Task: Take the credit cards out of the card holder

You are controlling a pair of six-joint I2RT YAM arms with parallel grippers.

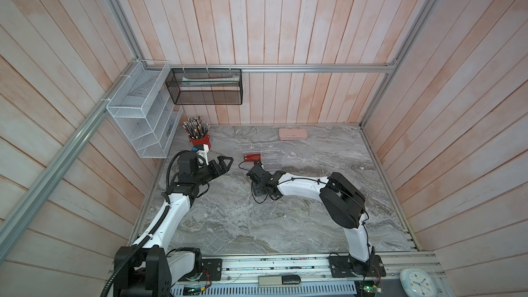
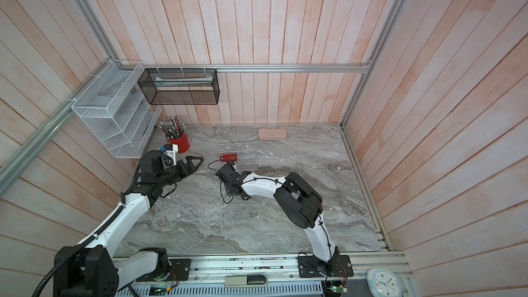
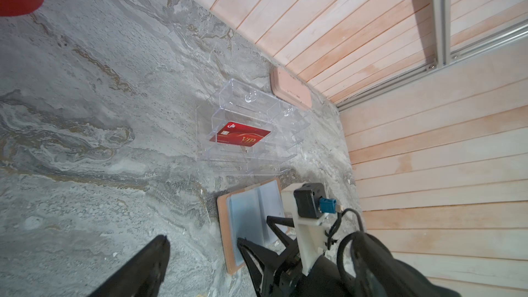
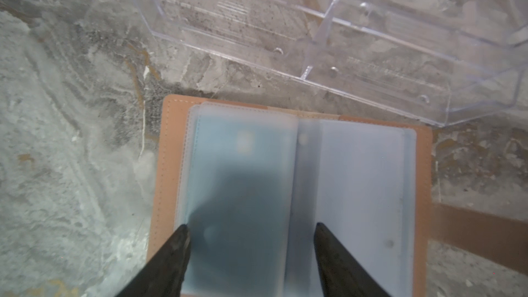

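Note:
The card holder (image 4: pixel 360 187) lies spread open on the table, with a tan border and clear sleeves; no card design shows in its two visible pages. Above its left page hangs my right gripper, fingers parted and nothing seen between them. From the left wrist view, the same holder (image 3: pixel 247 214) sits below the right gripper's black fingers. A red VIP card (image 3: pixel 240 133) rests in the clear acrylic tray (image 3: pixel 220 104) behind the holder. My left gripper (image 1: pixel 226 164) is open and empty, left of the tray and clear of the table.
A pink case (image 1: pixel 293 133) lies at the back of the table. The red cup of brushes (image 2: pixel 179 142) stands back left, near the white wire shelves (image 2: pixel 118 126). Right and front table areas are clear.

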